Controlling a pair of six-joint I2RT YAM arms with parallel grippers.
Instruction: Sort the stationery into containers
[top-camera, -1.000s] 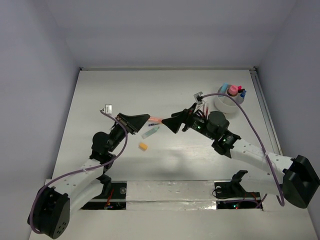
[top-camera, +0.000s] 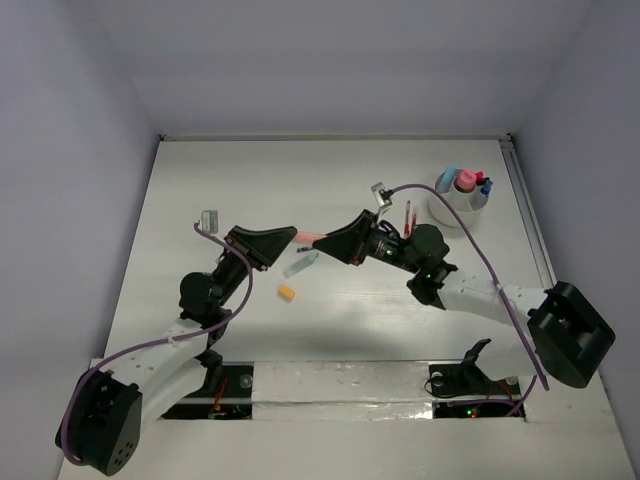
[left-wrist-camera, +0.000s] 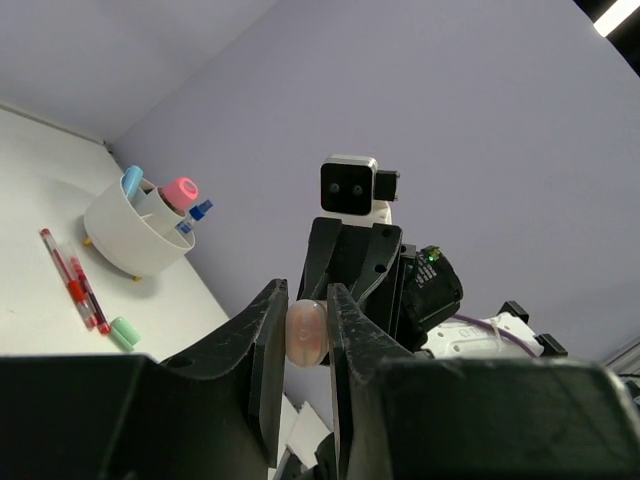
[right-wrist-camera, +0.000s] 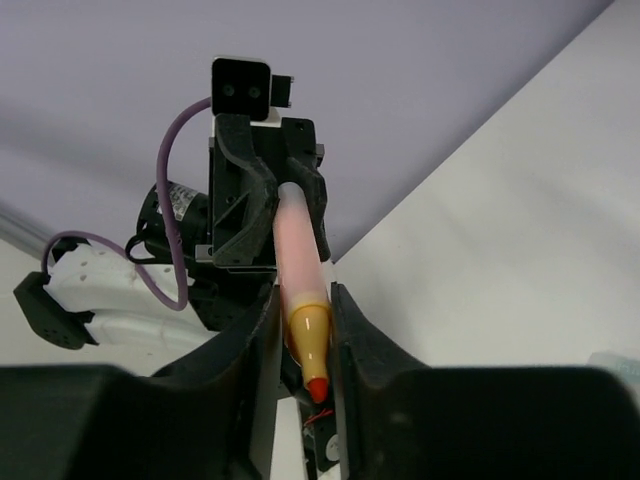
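Note:
A pink pen-like item with a yellow end and red tip (right-wrist-camera: 302, 280) spans between the two grippers above the table. My left gripper (top-camera: 288, 233) is shut on one end, its pale end showing between the fingers in the left wrist view (left-wrist-camera: 306, 330). My right gripper (top-camera: 332, 243) is shut on the other. A white container of stationery stands at the back right. Red pens (left-wrist-camera: 60, 270) and a green item (left-wrist-camera: 126, 333) lie near it. A yellow block (top-camera: 286, 292) and a pale bottle-like item (top-camera: 301, 263) lie in the middle.
The table (top-camera: 220, 170) is otherwise clear at the back and left. Side walls bound the workspace, with a rail along the back edge.
My right gripper has moved left onto the pink item and closed on it. The left gripper has shifted very slightly.

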